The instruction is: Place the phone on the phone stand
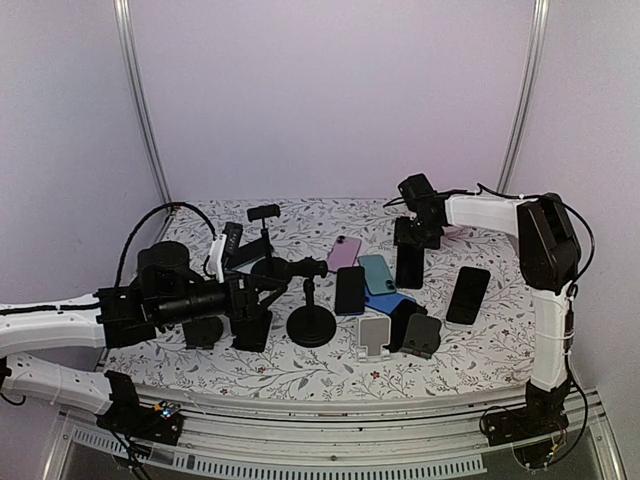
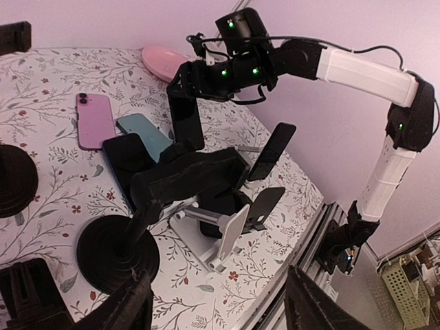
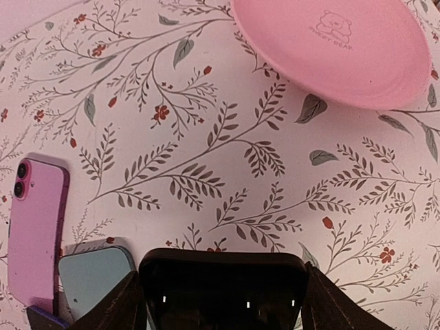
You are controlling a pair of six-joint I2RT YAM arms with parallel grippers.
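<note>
A black phone [image 1: 409,268] is at the right-centre of the table, its far end under my right gripper [image 1: 416,237]. In the right wrist view, my fingers [image 3: 130,302] flank that dark phone [image 3: 223,292] closely on both sides; whether they press on it, or whether it is off the table, I cannot tell. The left gripper stands open and empty. In front of it are a black round-based stand [image 2: 118,254] and a white stand [image 2: 232,230]. The white stand [image 1: 374,334] is bare in the top view.
A pink phone [image 1: 344,252], a teal phone [image 1: 377,274], another black phone [image 1: 350,291] and a blue one [image 1: 388,301] lie close together. A dark phone-like slab [image 1: 467,295] is at right. A pink dish [image 3: 337,48] lies behind my right gripper.
</note>
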